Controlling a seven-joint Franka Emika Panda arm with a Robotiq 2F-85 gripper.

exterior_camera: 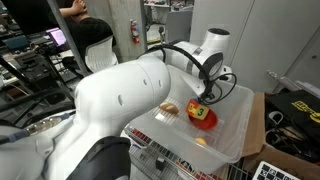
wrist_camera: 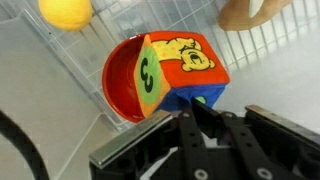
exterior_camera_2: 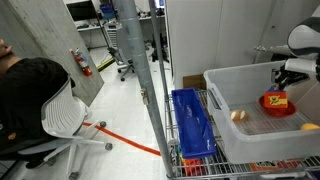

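Note:
A soft-looking block [wrist_camera: 185, 65] with a yellow bear on its red face and a number 3 on a green patch on another side shows in the wrist view. My gripper is shut on its blue part. Behind the block, from that view, is a red bowl [wrist_camera: 120, 82], partly covered by it. In exterior view 1 the block [exterior_camera: 201, 111] appears over the red bowl [exterior_camera: 207, 122]; exterior view 2 also has the block [exterior_camera_2: 276, 100] at the bowl [exterior_camera_2: 266, 106]. Whether block and bowl touch I cannot tell.
A translucent bin [exterior_camera_2: 235, 150] surrounds these things, its walls close about my gripper. Inside lie a yellow round item [wrist_camera: 66, 10] and a tan item [wrist_camera: 245, 12]. A blue bin [exterior_camera_2: 192, 122] stands beside it, and cardboard [exterior_camera: 285, 160] lies to the right.

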